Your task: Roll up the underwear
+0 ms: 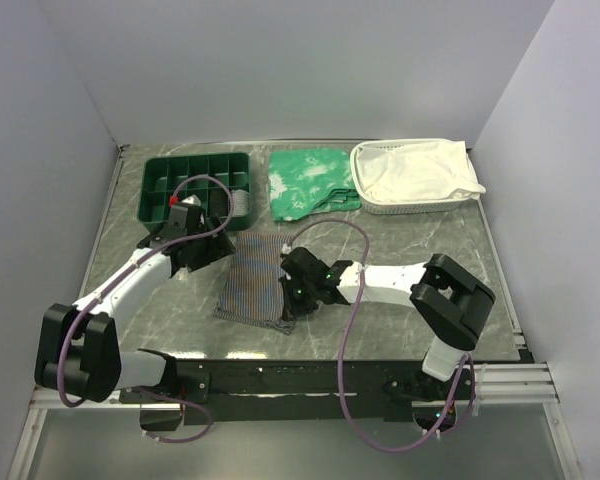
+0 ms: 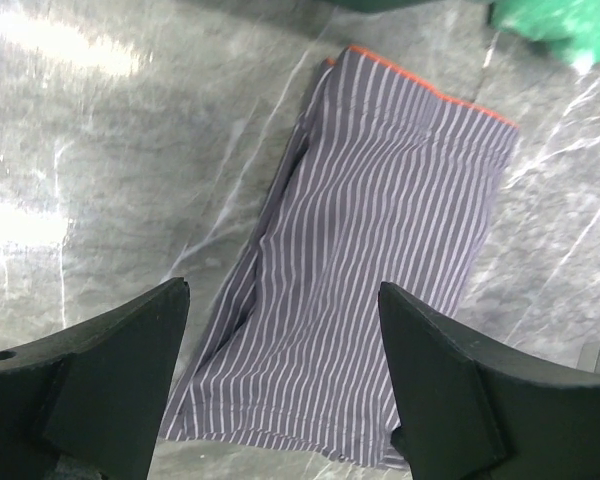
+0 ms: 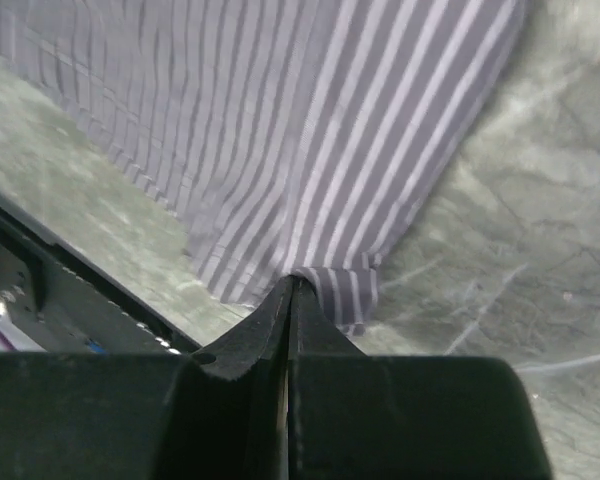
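The grey striped underwear [image 1: 250, 275] lies spread flat on the marble table, with an orange edge [image 2: 430, 85] along its far end in the left wrist view. My left gripper is open above it at its left side, nothing between the fingers. My right gripper is shut at the near right corner of the underwear, where a small flap of fabric stands at the fingertips; whether cloth is pinched between them is not clear.
A green divided organizer [image 1: 155, 172] stands at the back left. Green folded cloth [image 1: 308, 175] lies at the back middle, beside a white basket [image 1: 390, 208] of white cloth. The table's right side [image 1: 440, 255] is clear.
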